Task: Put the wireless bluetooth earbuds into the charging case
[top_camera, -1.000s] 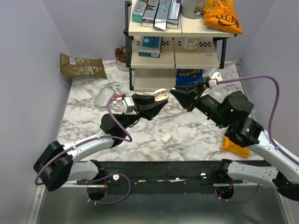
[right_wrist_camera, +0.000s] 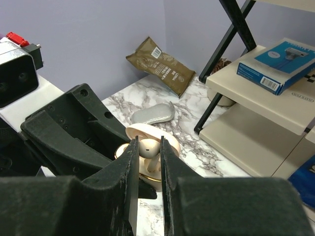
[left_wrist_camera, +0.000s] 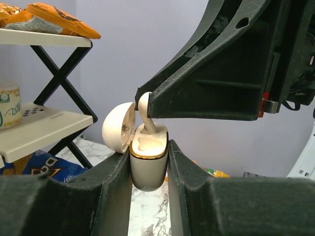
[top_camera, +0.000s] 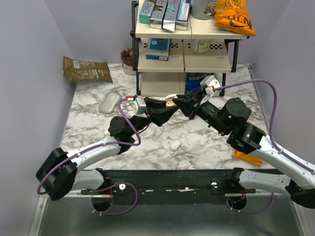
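Note:
My left gripper is shut on the white charging case [left_wrist_camera: 147,173], held upright with its lid [left_wrist_camera: 115,128] flipped open. My right gripper is shut on a white earbud [left_wrist_camera: 145,109], its stem reaching down into the case's top opening. In the top view both grippers [top_camera: 172,104] meet above the middle of the table. Whether the earbud is fully seated cannot be told.
A shelf unit [top_camera: 162,64] with boxes and bags stands at the back. A brown bag [top_camera: 86,71] and a grey pouch [top_camera: 110,102] lie at the left. Small white items [top_camera: 175,145] lie on the marble table's front middle.
My right gripper has moved left to the case in the left gripper, bringing the earbud onto it. The left gripper has barely moved.

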